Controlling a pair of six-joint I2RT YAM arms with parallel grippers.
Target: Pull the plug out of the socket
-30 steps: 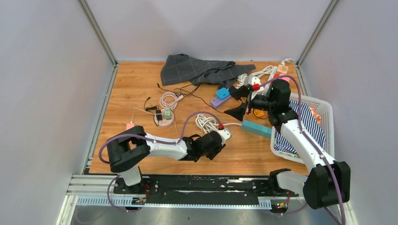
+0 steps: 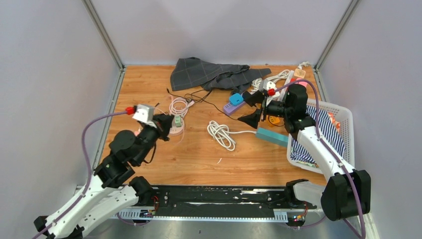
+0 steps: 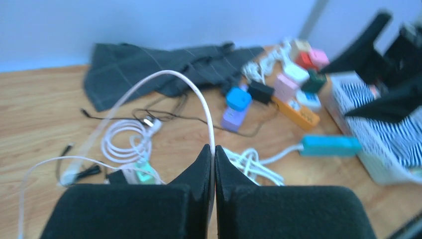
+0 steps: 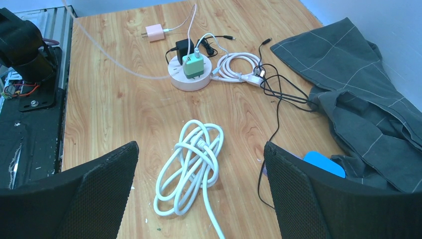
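The green plug (image 4: 193, 65) sits on the round white socket (image 4: 191, 84), with a black adapter (image 4: 182, 50) beside it. Above them in the top view hangs my left gripper (image 2: 169, 128), hiding part of the socket. In the left wrist view the left gripper is shut. A thin white cable (image 3: 211, 124) runs along the seam of its fingers and arcs up to the left; whether it is pinched cannot be told. My right gripper is open and empty, up by the right arm, over the coiled white cable (image 4: 191, 169).
A pink charger (image 4: 155, 33) lies near the socket. A dark cloth (image 2: 199, 74) covers the back, with black cords in front. The teal power strip (image 2: 271, 137) and white basket (image 2: 348, 134) are at right. The front middle is bare.
My left arm has swung up and to the left, from over the front middle of the table to beside the socket. The right arm and the plugs look unmoved.
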